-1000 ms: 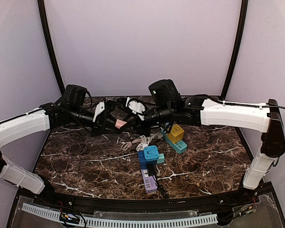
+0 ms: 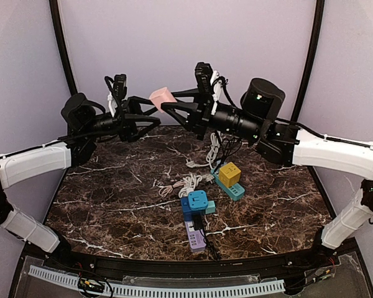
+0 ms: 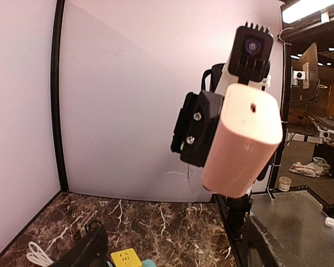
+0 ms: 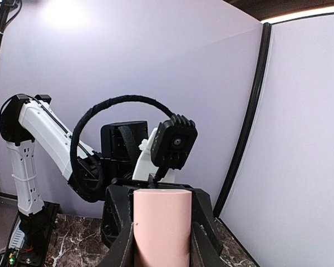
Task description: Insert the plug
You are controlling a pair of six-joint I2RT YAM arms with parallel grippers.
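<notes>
A pink plug, seen as a rounded block, is held well above the table by my right gripper, which is shut on it. In the right wrist view the plug stands upright between the fingertips. Over in the left wrist view, its far end faces the camera, with one small dark mark on it. My left gripper is open just to the left of the plug, apart from it and empty. Its dark fingers are spread wide. Whether the plug has pins is not visible.
On the marble table lie a purple power strip, a blue block, a teal strip with a yellow cube on it, and white coiled cables. The table's left and right parts are clear.
Both grippers had the plug between their fingers a second ago. The left has opened and let go. Both arms have risen, the plug staying with the right gripper.
</notes>
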